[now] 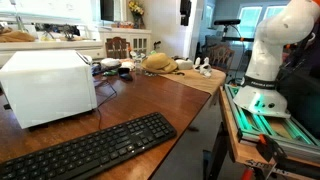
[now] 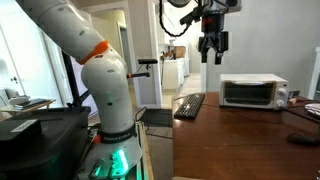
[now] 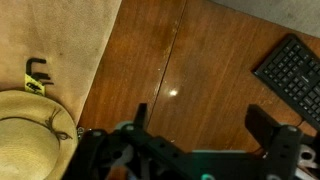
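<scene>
My gripper [image 2: 213,45] hangs high above the brown wooden table [image 2: 225,140], pointing down. In the wrist view its two dark fingers stand wide apart, with only bare wood between them, so the gripper is open. A black keyboard [image 3: 292,80] lies to the right in that view, while a straw hat [image 3: 27,148] shows at the lower left. Above the hat is a small black tool with a yellow label [image 3: 36,76]. The white toaster oven [image 1: 48,86] stands on the table behind the keyboard [image 1: 90,150] in exterior view 1.
Several small items, including dark ones [image 1: 125,73], lie on the table between the oven and the hat [image 1: 160,62]. A tan strip [image 3: 75,35] borders the wood beside the hat. Bare tabletop stretches across the middle.
</scene>
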